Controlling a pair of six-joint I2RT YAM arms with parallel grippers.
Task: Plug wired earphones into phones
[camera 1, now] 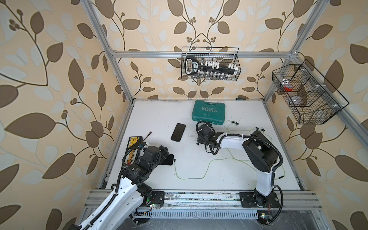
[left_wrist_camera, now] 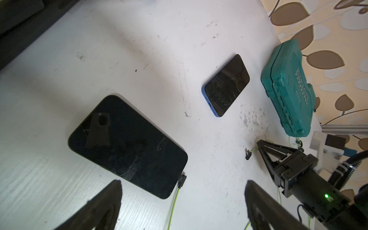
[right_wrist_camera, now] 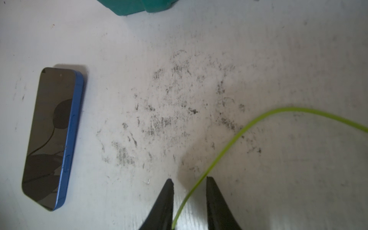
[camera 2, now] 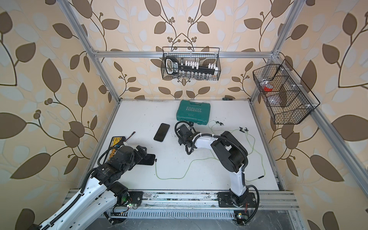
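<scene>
A black phone (left_wrist_camera: 128, 145) lies beneath my open left gripper; an earphone plug (left_wrist_camera: 181, 181) with green cable sits at its lower end, though whether inserted I cannot tell. A blue-edged phone (right_wrist_camera: 48, 134) lies farther back. My right gripper is part open over a green cable (right_wrist_camera: 233, 140), which runs between its fingertips in the wrist view; whether it touches them I cannot tell. In the left wrist view a loose black connector (left_wrist_camera: 248, 154) lies beside that gripper. Earphone buds (camera 2: 243, 129) lie at the right.
A teal case (camera 1: 208, 111) stands at the back. A yellow-and-black tool box (camera 1: 134, 141) is at the left edge, partly behind my left arm. Wire baskets hang on the back and right walls. The back left of the table (camera 1: 151, 113) is clear.
</scene>
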